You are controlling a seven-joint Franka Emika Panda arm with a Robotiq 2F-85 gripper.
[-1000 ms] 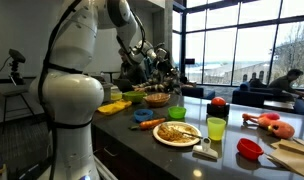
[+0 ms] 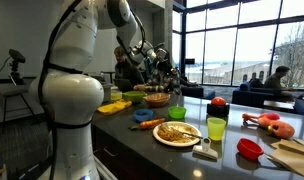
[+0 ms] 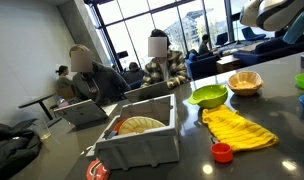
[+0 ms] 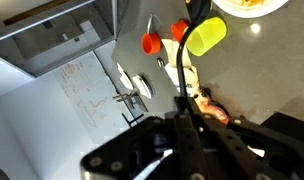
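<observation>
My gripper is shut on the thin handle of a dark utensil [image 4: 198, 10], whose wider end reaches the top edge of the wrist view. What kind of utensil it is, I cannot tell. In exterior view 1 the arm arches high over the table, and the gripper [image 2: 166, 70] hangs above the far part, small and hard to make out. A white plate [image 2: 160, 138] with food on it lies nearer the camera, well apart from the gripper.
Around the plate stand a green bowl [image 2: 176, 114], a yellow-green cup [image 2: 216, 129] and a red bowl [image 2: 249, 149]. A grey bin [image 3: 137, 150], a yellow cloth [image 3: 237, 129] and a wicker basket [image 3: 245, 83] occupy the other end. People sit behind the table.
The arm and the tabletop things look the same as before. Only a person in the background has shifted slightly.
</observation>
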